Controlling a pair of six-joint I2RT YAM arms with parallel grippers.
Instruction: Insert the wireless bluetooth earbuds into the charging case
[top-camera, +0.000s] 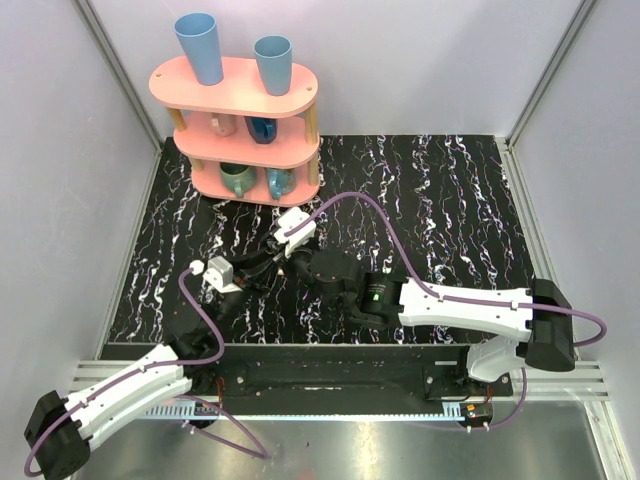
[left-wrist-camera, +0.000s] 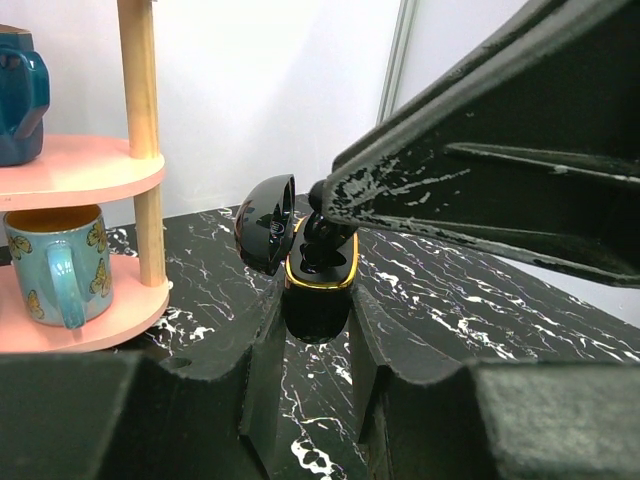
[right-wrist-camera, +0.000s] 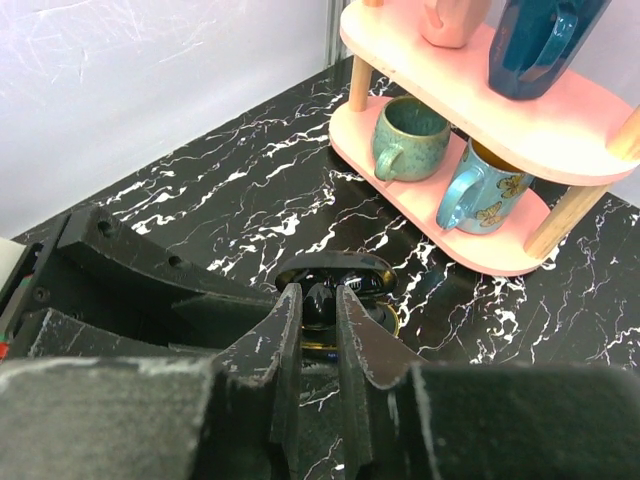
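Note:
My two grippers meet over the black marbled table (top-camera: 420, 200), below the pink shelf. My left gripper is shut on the black, yellow-edged charging case (left-wrist-camera: 315, 305), whose lid (left-wrist-camera: 262, 225) stands open. My right gripper is shut on a small dark earbud (right-wrist-camera: 319, 311), held at the open case, just under the lid in the right wrist view. In the left wrist view the right gripper's dark finger covers part of the earbud and case. Whether the earbud is seated in its slot I cannot tell.
The pink three-tier shelf (top-camera: 240, 88) with cups and mugs stands at the back left, close behind my grippers. The right part of the table is clear. Walls border the table on the back and both sides.

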